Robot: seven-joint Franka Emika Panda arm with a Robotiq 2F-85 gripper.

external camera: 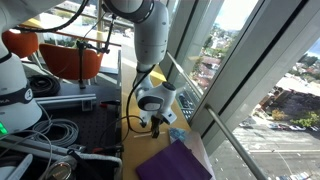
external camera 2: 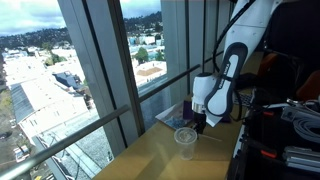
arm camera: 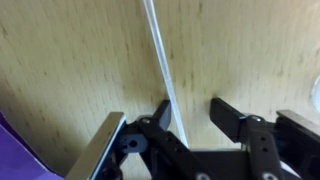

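A thin white stick [arm camera: 161, 57], perhaps a straw, lies on the wooden table and runs between the fingers of my gripper in the wrist view. The fingers stand part open, with the stick nearer the left finger [arm camera: 160, 114] and a gap to the right finger [arm camera: 222, 112]. In exterior view 1 the gripper [external camera: 156, 130] is low over the table, close to the stick [external camera: 143, 136]. From the other side, the stick [external camera 2: 209, 137] shows faintly by the gripper [external camera 2: 200, 127].
A purple cloth or folder [external camera: 175, 163] lies at the table's near end. A clear plastic cup [external camera 2: 185, 141] stands close by the gripper. A light-blue item [external camera: 178, 135] rests near the window side. Bare table [external camera 2: 150, 160] stretches out in front of the cup.
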